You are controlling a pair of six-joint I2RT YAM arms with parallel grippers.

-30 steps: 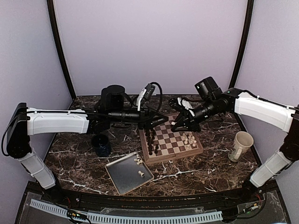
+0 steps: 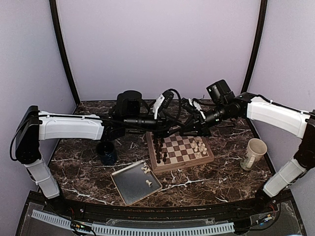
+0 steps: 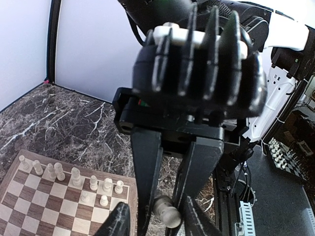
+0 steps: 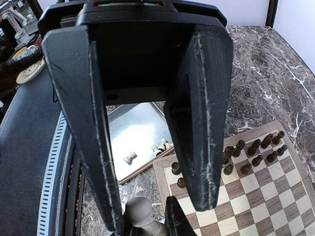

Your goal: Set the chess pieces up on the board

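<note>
Above the board my two grippers meet tip to tip. My right gripper is shut on a pale chess piece, whose rounded end shows in the right wrist view. The left gripper stands open, its fingers spread around that same piece without visibly closing on it. Below is the chessboard. White pieces stand upright along one side, and dark pieces along the opposite side. In the top view the arms cover the far part of the board.
A grey tray at the front left holds a few loose pieces, such as a white piece lying down. A dark cup stands at left, a white mug at right. Marble table in front of the board is free.
My left gripper has moved right until it meets the right one. The right gripper has barely moved, and its pale piece, visible earlier from above, is now covered by the left gripper.
</note>
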